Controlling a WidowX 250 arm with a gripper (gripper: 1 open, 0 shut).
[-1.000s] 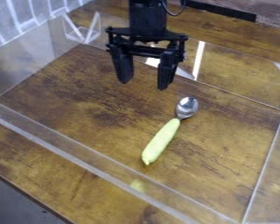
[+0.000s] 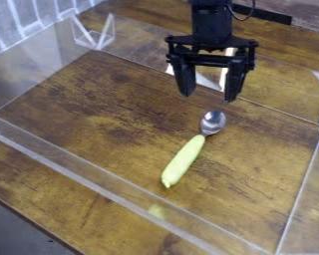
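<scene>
My black gripper [image 2: 207, 82] hangs at the top centre of the camera view, open, its two fingers apart with nothing seen between them. Below it on the wooden surface lie a silver spoon-like piece [image 2: 213, 123] and, lower left of that, a long pale yellow-green object [image 2: 182, 161], slanting toward the front.
Clear plastic walls [image 2: 96, 182] border the wooden work area [image 2: 96, 120] on several sides. The left of the area is bare. A pale upright piece stands behind the gripper, partly hidden.
The gripper has moved to the right across the back of the work area, above the silver piece. The objects on the surface have not moved.
</scene>
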